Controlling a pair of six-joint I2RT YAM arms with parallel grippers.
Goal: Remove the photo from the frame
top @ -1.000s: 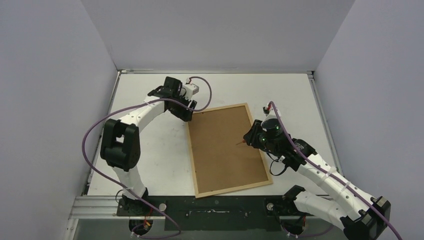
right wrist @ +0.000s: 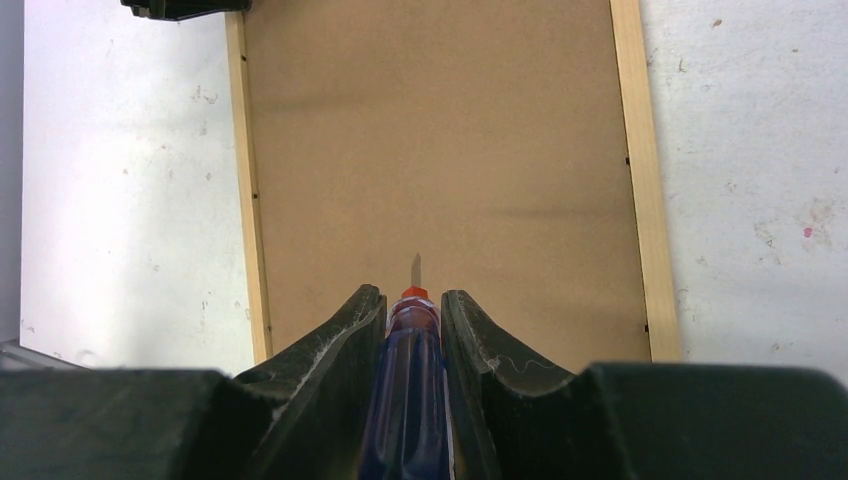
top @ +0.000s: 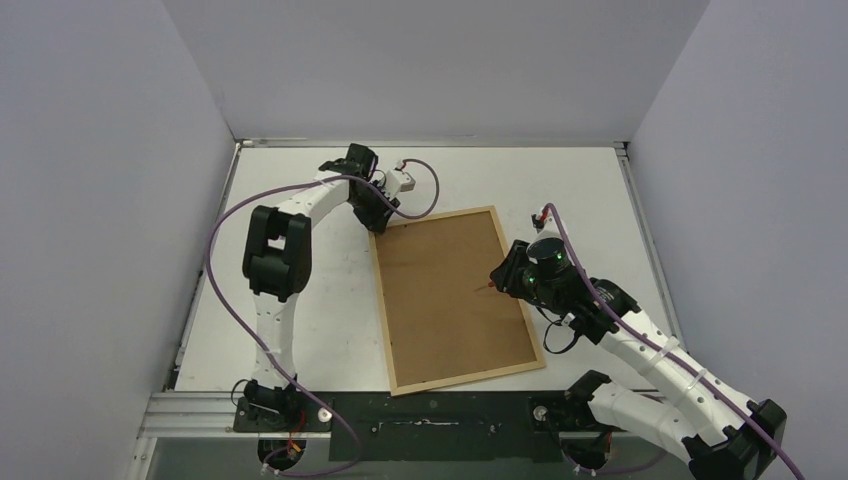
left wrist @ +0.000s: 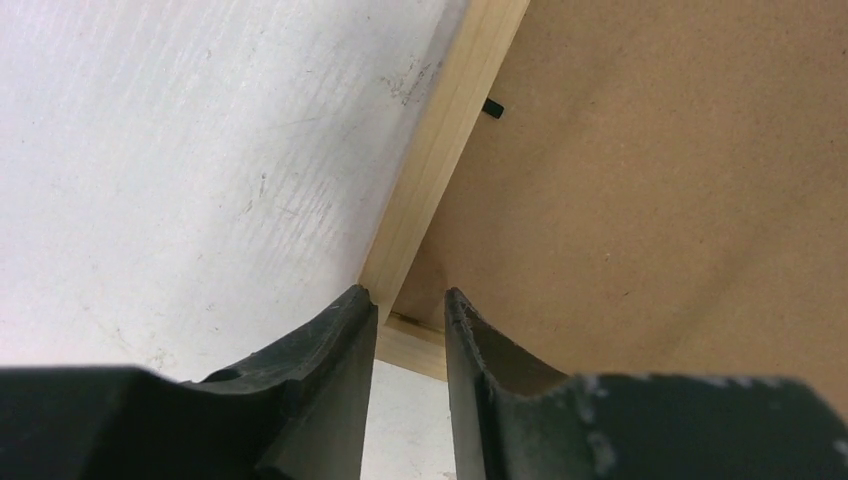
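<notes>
The picture frame (top: pixel 386 345) lies back-up on the table, its light wooden rim around a brown backing board (right wrist: pixel 450 180); no photo shows. At the far left corner of the frame is my left gripper, part open, its fingertips apart. One left finger (left wrist: pixel 352 310) meets the rim's corner in the left wrist view; whether it touches cannot be told. Over the right part of the board, my right gripper is shut on a tool with a dark blue handle (right wrist: pixel 407 400), a red collar and a thin metal tip (right wrist: pixel 416 270) pointing across the board.
Small dark tabs, one of them a black tab (left wrist: pixel 493 108), stand along the rim's inner edge. White table (top: pixel 325 330) is clear left of the frame and behind it. Purple cables (top: pixel 215 290) loop over both arms.
The left arm has moved right since about a second ago. The right arm has barely moved; the frame lies still.
</notes>
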